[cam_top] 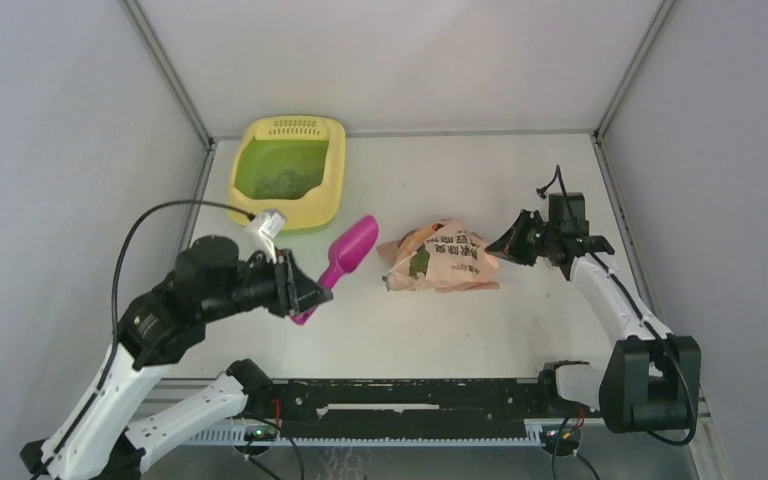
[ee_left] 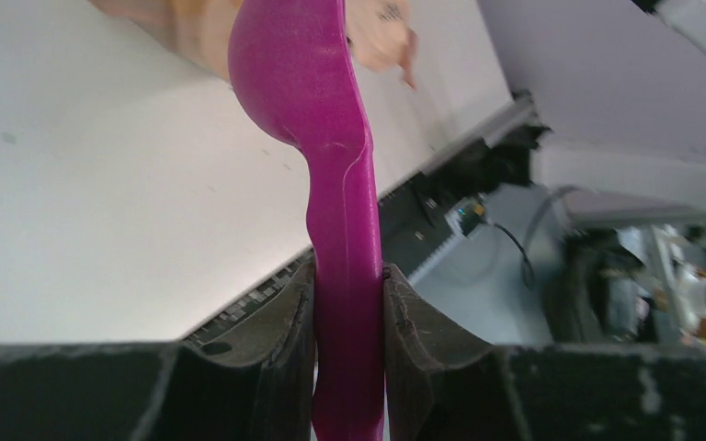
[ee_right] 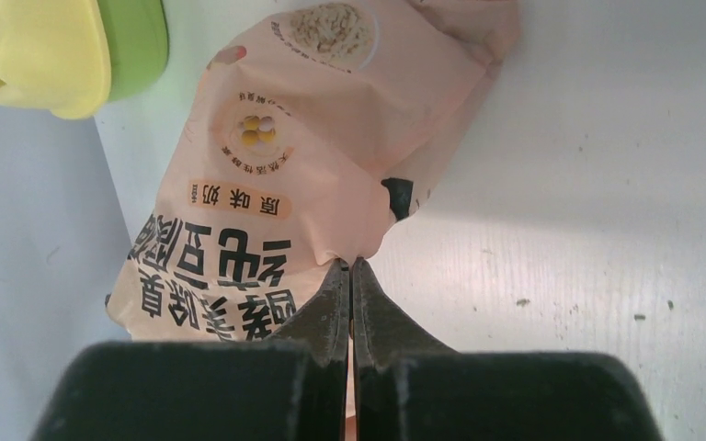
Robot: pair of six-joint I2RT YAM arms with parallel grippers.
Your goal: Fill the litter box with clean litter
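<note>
The magenta scoop [cam_top: 352, 247] is held at its handle, with my left gripper shut on it; its bowl points toward the bag and the back of the table. A pinkish litter bag [cam_top: 450, 257] lies crumpled at the table's middle. On the bag's right edge, my right gripper is shut, pinching the thin bag film [ee_right: 354, 239] at its fingertips. The yellow litter box [cam_top: 332, 190] stands at the back left, with some loose litter on its green floor. The scoop holds no litter.
Small specks of litter [ee_right: 523, 302] are scattered on the white table near the bag. The front middle of the table [cam_top: 410, 340] is clear. Side walls and a back wall close in the space.
</note>
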